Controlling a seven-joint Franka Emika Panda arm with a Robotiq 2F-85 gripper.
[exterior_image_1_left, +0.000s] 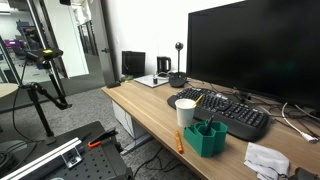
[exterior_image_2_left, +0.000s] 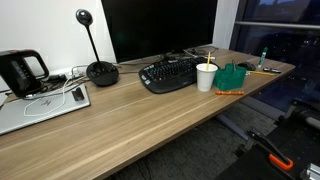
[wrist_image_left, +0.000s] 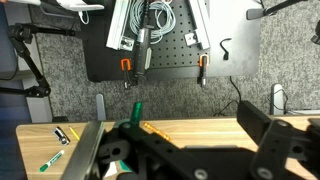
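Observation:
On the wooden desk (exterior_image_1_left: 155, 103) stands a white cup (exterior_image_1_left: 191, 114) with a yellow pencil-like stick in it. Beside it is a green holder (exterior_image_1_left: 207, 138) containing dark items. An orange marker (exterior_image_1_left: 179, 141) lies near the desk's front edge, beside the holder. From the other side, exterior view 2 shows the cup (exterior_image_2_left: 206, 77), holder (exterior_image_2_left: 231, 77) and marker (exterior_image_2_left: 230, 93). Dark, blurred parts of my gripper cover the lower wrist view and hide much of the desk. Whether its fingers are apart, or anything is between them, is unclear.
A black keyboard (exterior_image_1_left: 238, 115) and large monitor (exterior_image_1_left: 262, 55) stand behind the cup. A white cloth (exterior_image_1_left: 267, 160) lies to the holder's right. The desk's left stretch is mostly clear. A dark perforated plate (wrist_image_left: 170, 60) with orange clamps sits across a floor gap.

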